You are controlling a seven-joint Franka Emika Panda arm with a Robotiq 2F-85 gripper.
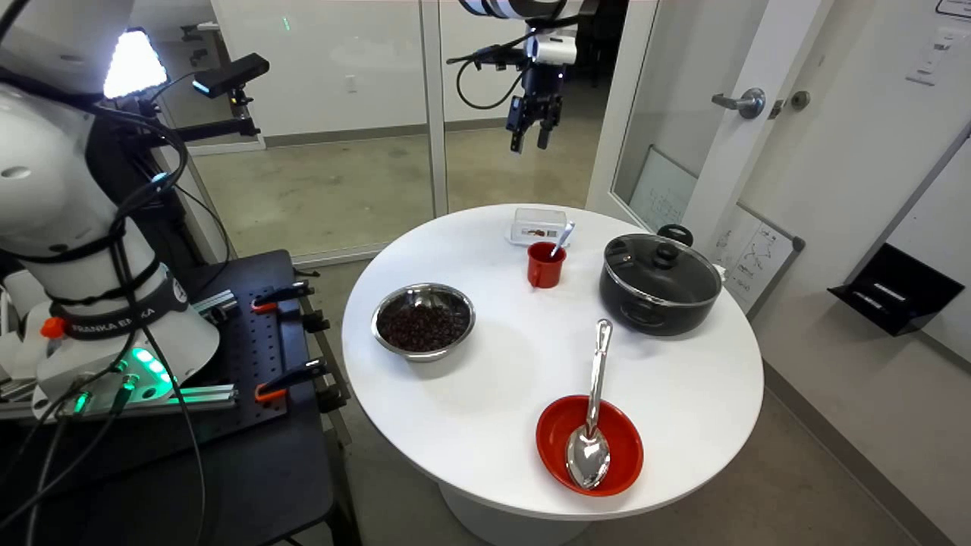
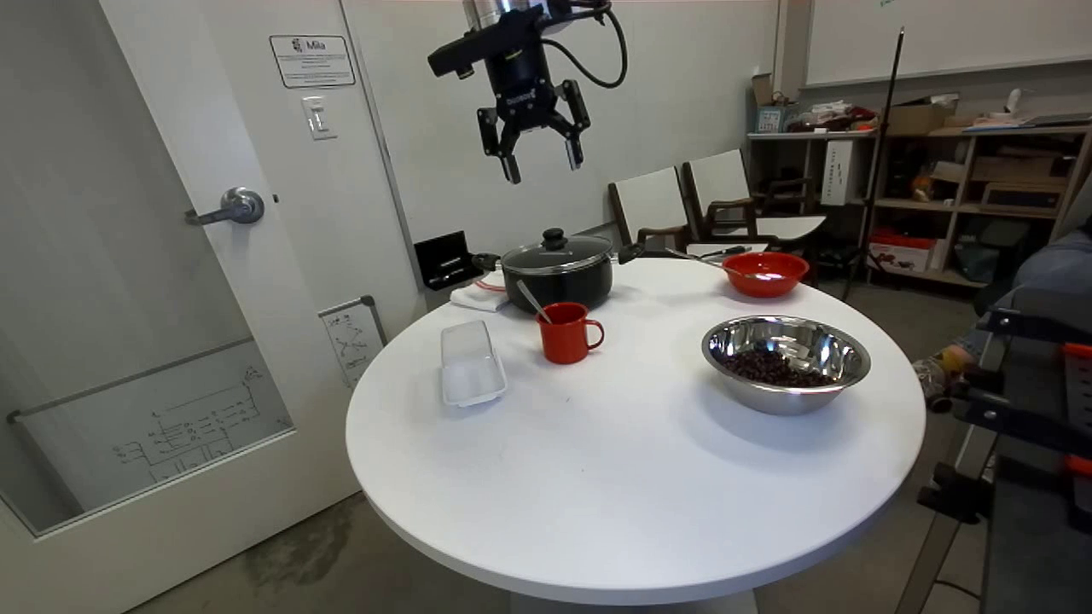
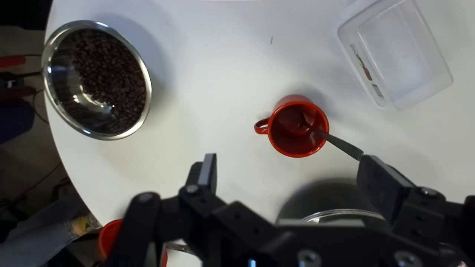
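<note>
My gripper (image 2: 542,174) hangs open high over the table, nothing between its fingers. In the wrist view a red mug (image 3: 291,100) stands upright below and ahead of the fingers, with a spoon (image 3: 340,144) leaning in it. Some dark liquid or shadow shows in the mug; I cannot tell which. A steel bowl (image 1: 423,349) of dark beans (image 1: 420,326) sits at the table's left in exterior view 1. Near the front, a large metal spoon (image 1: 597,382) rests in a red bowl (image 1: 548,441).
A black pot (image 1: 655,314) with a glass lid stands on the table's right side. Beside the mug is a clear plastic box (image 2: 472,367). The white table (image 1: 491,400) is bare in its middle.
</note>
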